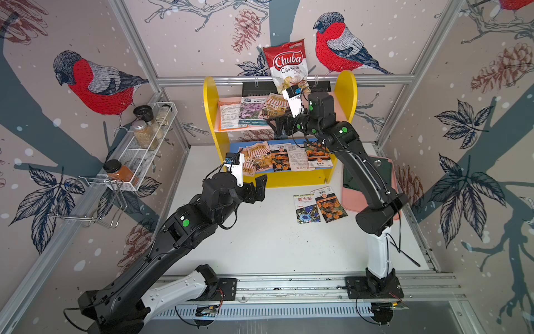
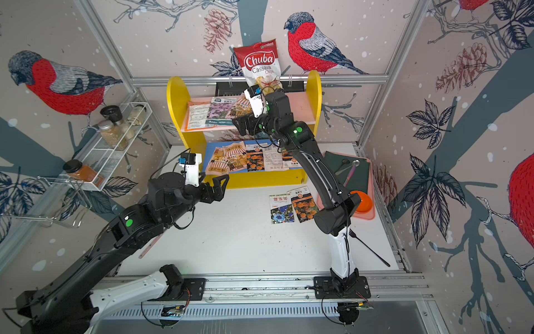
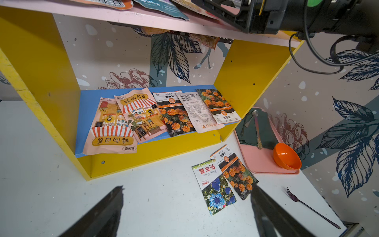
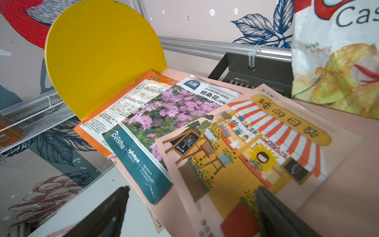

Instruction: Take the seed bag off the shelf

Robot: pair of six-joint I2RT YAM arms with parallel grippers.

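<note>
On the pink top shelf (image 4: pixel 347 197) lie several flat seed bags. In the right wrist view the nearest is a peach bag with a striped awning and sunflowers (image 4: pixel 252 150); its left edge overlaps a pink-flower bag (image 4: pixel 169 106). Farther left is an orange-edged bag (image 4: pixel 118 106). My right gripper stands open at the shelf's front, its fingers spread before the sunflower bag, with nothing held. My left gripper is open and empty, in front of the lower shelf's left part. Two bags, blue-flower (image 3: pixel 216 187) and orange-flower (image 3: pixel 236 173), lie on the table.
On the blue lower shelf (image 3: pixel 88 102) lie more seed bags. Yellow side panels (image 1: pixel 346 94) flank the shelves. A chip bag (image 1: pixel 286 66) stands behind the top shelf. A wire rack (image 1: pixel 150 147) hangs left; a pink tray (image 3: pixel 264 162) sits right. The front table is clear.
</note>
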